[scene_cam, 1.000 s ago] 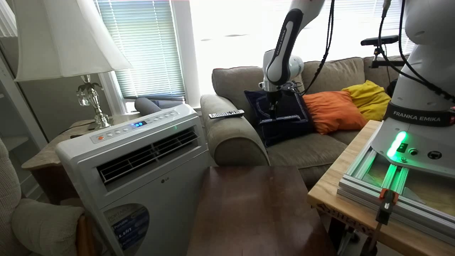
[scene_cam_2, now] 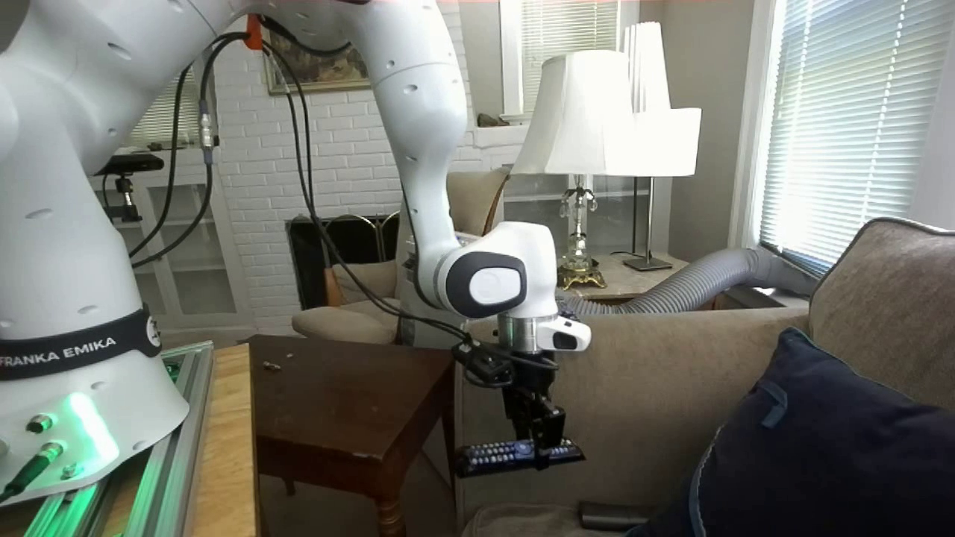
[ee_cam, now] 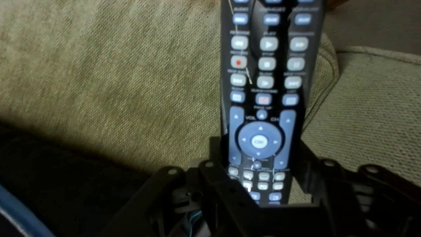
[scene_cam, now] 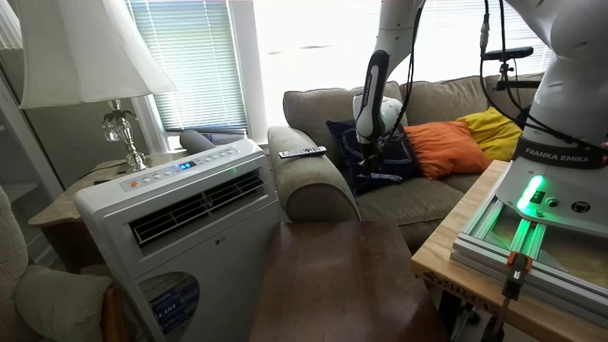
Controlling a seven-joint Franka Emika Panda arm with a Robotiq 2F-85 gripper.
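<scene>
A black remote control (ee_cam: 260, 91) with grey and blue buttons fills the upper middle of the wrist view, buttons facing the camera. My gripper is shut on it, one finger at each long side near the round OK pad. In exterior view 2 the held remote (scene_cam_2: 501, 456) hangs roughly level in front of the sofa, its left end reaching well out from the gripper (scene_cam_2: 543, 440). From exterior view 1, the gripper (scene_cam: 371, 162) and the held remote (scene_cam: 384, 177) appear in front of the dark blue pillow (scene_cam: 402, 154). Another remote (scene_cam: 302, 152) lies on the sofa's arm.
The sofa seat (scene_cam: 422, 202) has open room below the gripper. An orange pillow (scene_cam: 447, 148) and a yellow pillow (scene_cam: 493, 134) lie farther right. A dark oblong object (scene_cam_2: 613, 515) rests on the seat. The brown wooden table (scene_cam: 342, 273) is bare in front.
In exterior view 1, my gripper has come down and slightly right, carrying the held remote lower. The remote on the sofa arm has stayed put.
</scene>
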